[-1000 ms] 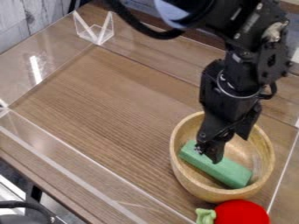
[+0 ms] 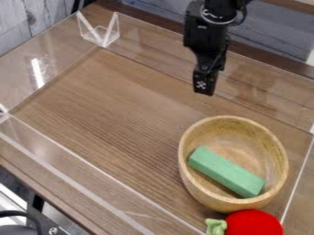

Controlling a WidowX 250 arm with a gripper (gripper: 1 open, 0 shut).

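Observation:
My gripper (image 2: pixel 205 77) is up at the top centre of the view, raised over the back of the wooden table, open, with nothing seen between its fingers. Below and to the right of it a tan bowl (image 2: pixel 197 137) holds a green rectangular block (image 2: pixel 226 172) lying at a slant. The bowl stands apart from the gripper.
A red round object with a green part (image 2: pixel 255 223) sits at the front right, beside the bowl. A clear object (image 2: pixel 101 27) is at the back left. The middle and left of the wooden table (image 2: pixel 98 119) are bare.
My gripper has moved up and back, away from the bowl, and now stands over the rear of the table. The green block remains in the bowl.

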